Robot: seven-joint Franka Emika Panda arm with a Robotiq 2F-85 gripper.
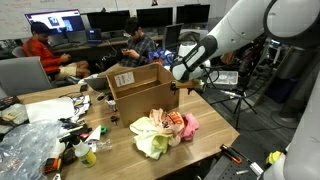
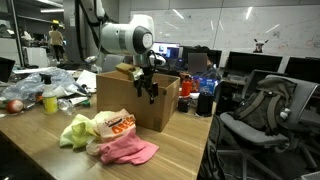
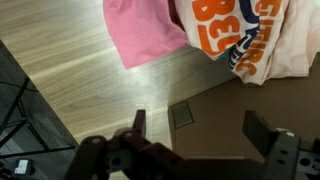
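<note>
My gripper is open in the wrist view, its dark fingers spread apart with nothing held between them. Beneath it are bare wooden table and the side of a brown cardboard box (image 3: 225,115). In exterior view 2 the gripper (image 2: 139,82) is at the upper part of the open-topped box (image 2: 178,108); whether it touches the cardboard cannot be told. A pink cloth (image 2: 130,148), an orange-and-white printed cloth (image 2: 113,124) and a yellow-green cloth (image 2: 77,133) lie bunched together on the table in front of the box.
A yellow-labelled bottle (image 1: 86,154) and clear plastic wrapping (image 1: 30,145) occupy the table's left side, among small items. An office chair (image 2: 262,140) with a backpack is beside the table. Two people sit behind. The table's front right corner is clear.
</note>
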